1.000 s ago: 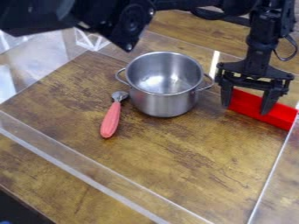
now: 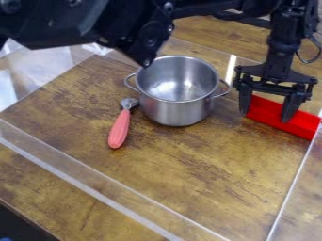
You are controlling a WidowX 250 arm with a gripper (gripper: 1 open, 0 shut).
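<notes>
A steel pot (image 2: pixel 176 105) with two handles stands on the wooden board. A pizza cutter with a pink handle (image 2: pixel 120 128) lies left of it. At the right, my black gripper (image 2: pixel 265 102) hangs open over a red bar (image 2: pixel 287 124), its fingers down at the bar's left part. Whether they touch it is unclear.
A large black arm part crosses the top left. Clear low edges border the wooden surface (image 2: pixel 151 184). The front and left of the board are mostly bare.
The gripper has shifted slightly and the dark arm part at the top left hangs lower. The pot, cutter and red bar look unmoved.
</notes>
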